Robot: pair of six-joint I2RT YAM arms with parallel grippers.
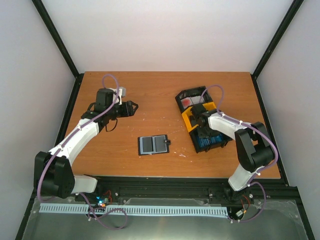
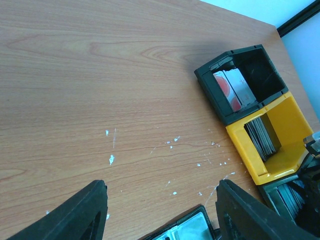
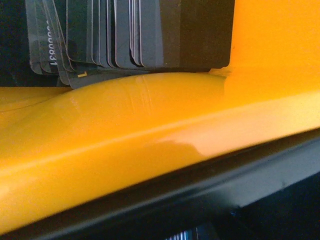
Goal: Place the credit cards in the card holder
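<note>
The card holder (image 1: pixel 154 144), black-edged with two grey panels, lies flat on the table; a corner of the holder (image 2: pixel 192 227) shows low in the left wrist view. Dark cards stand in a row inside the yellow bin; the right wrist view shows these cards (image 3: pixel 150 35) close up along the bin's wall. My left gripper hangs up and left of the holder, fingers wide apart, nothing between them. Over the bins is my right gripper (image 1: pixel 196 119); its fingertips do not show in its own view, so whether it is open or shut cannot be made out.
A black bin (image 1: pixel 195 96) with white and red cards adjoins the yellow one at the back. At the front, another black bin (image 1: pixel 212 141) holds bluish cards. White flecks dot the table beside the holder. The table's back middle is clear.
</note>
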